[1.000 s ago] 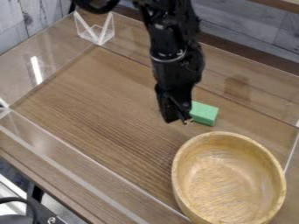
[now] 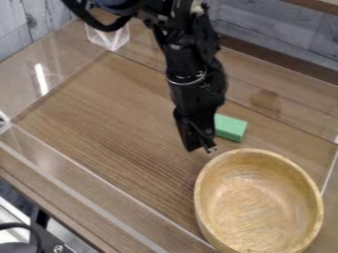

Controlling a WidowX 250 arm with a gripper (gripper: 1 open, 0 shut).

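My black gripper [image 2: 199, 140] hangs over the middle of the wooden table, shut, with nothing visible between its fingers. Just right of it, and partly behind it, a mint-green block [image 2: 230, 128] lies on the table. A large tan oval bowl [image 2: 258, 198] sits at the lower right, in front of the block and gripper.
A clear plastic object [image 2: 109, 32] stands at the top left. The wooden table [image 2: 93, 128] is bare on the left and at the back right. A wall or ledge runs along the top right edge, and black cables lie at the lower left corner.
The gripper and arm have shifted slightly over the last second, staying near the green block. The block and the bowl look unmoved.
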